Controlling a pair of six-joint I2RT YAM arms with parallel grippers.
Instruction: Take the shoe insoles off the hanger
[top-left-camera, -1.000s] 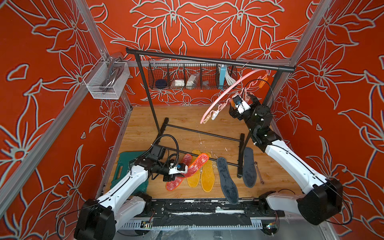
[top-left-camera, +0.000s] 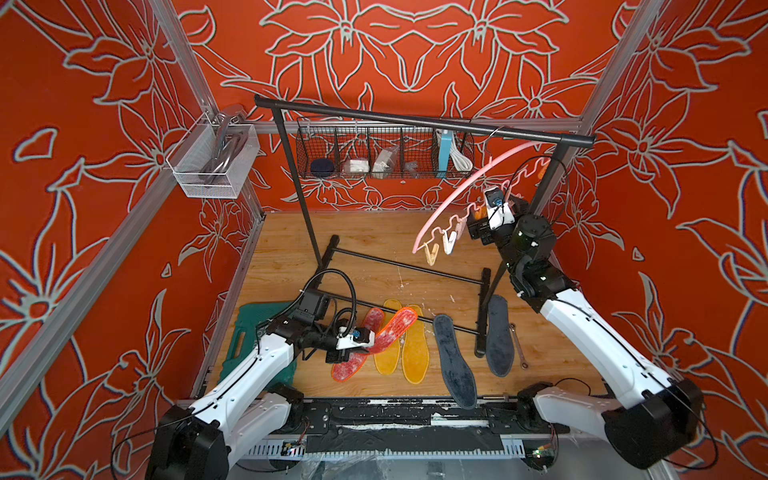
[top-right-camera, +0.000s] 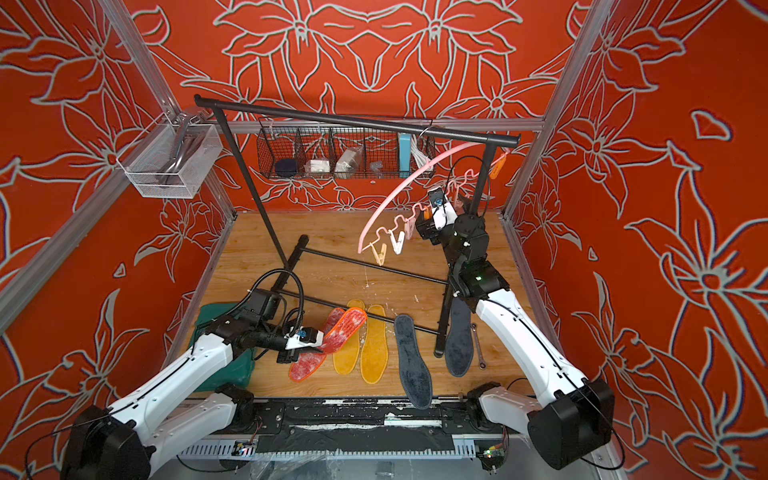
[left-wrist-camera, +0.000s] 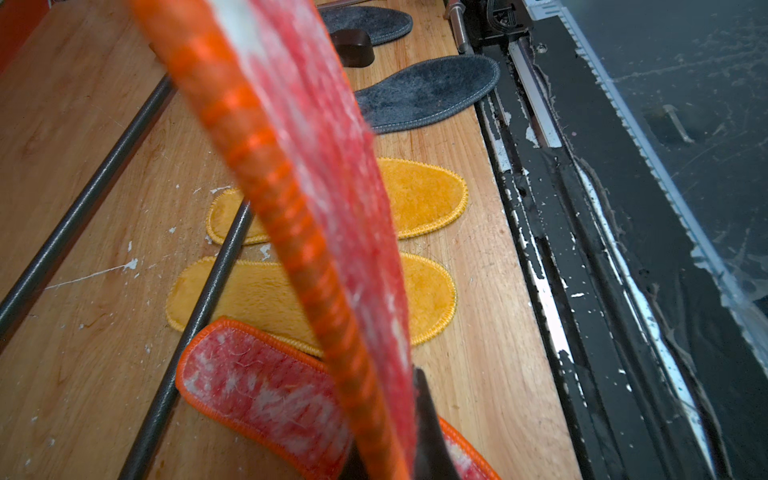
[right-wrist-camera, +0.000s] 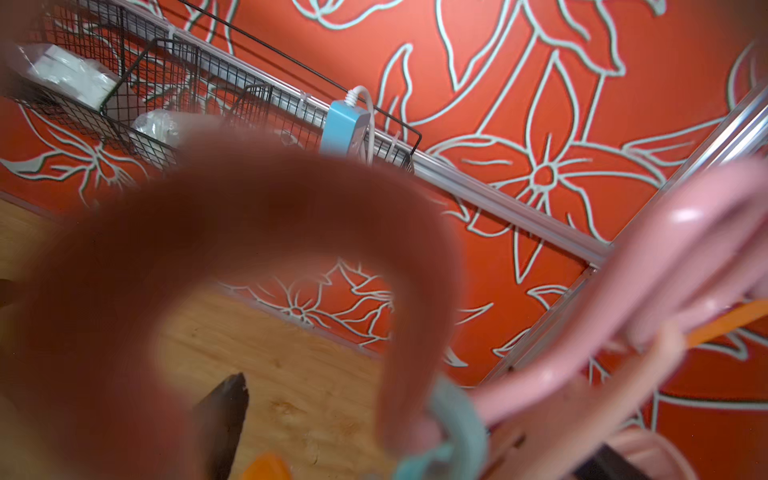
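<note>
My left gripper (top-left-camera: 360, 342) is shut on a red insole (top-left-camera: 396, 324), lifted at a slant across the left wrist view. Beneath it lie another red insole (left-wrist-camera: 240, 376), two yellow insoles (left-wrist-camera: 420, 192) and two grey insoles (left-wrist-camera: 424, 92). The pink hanger (top-left-camera: 448, 200) hangs from the rack's top bar with several clips; cream (top-left-camera: 432, 254) and white (top-left-camera: 449, 241) clips show no insoles in them. My right gripper (top-left-camera: 480, 224) is up among the hanger's loops and clips, open by what little shows; blurred pink plastic fills much of the right wrist view.
The black rack (top-left-camera: 400, 120) spans the workspace, its bars (top-left-camera: 400, 264) low over the floor. A wire basket (top-left-camera: 320, 144) and white bin (top-left-camera: 208, 184) hang at the walls. A green board (top-left-camera: 240, 336) lies front left, a wrench (top-left-camera: 518, 348) front right. The middle back floor is clear.
My right arm has shifted right and toward the front at the hanger; the hanger has swung slightly, its lower end moving right. The left arm is unchanged.
</note>
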